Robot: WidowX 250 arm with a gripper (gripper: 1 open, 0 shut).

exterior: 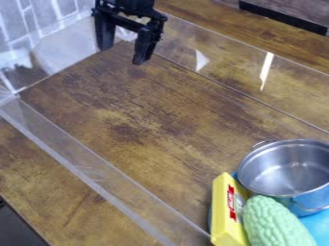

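The black robot gripper (123, 42) hangs at the top left of the camera view, above the back left corner of the clear-walled wooden work area (154, 115). It points down, with dark fingers, and it is open. Nothing is visible held in it. At the lower right stand a steel pot (286, 171), a yellow box (226, 213) with a red label and a pale green textured object (275, 223), close beside one another.
The middle and left of the wooden surface are bare. Clear plastic walls run along the back and the lower left edge. A blue object (316, 227) lies under or behind the pot and green object.
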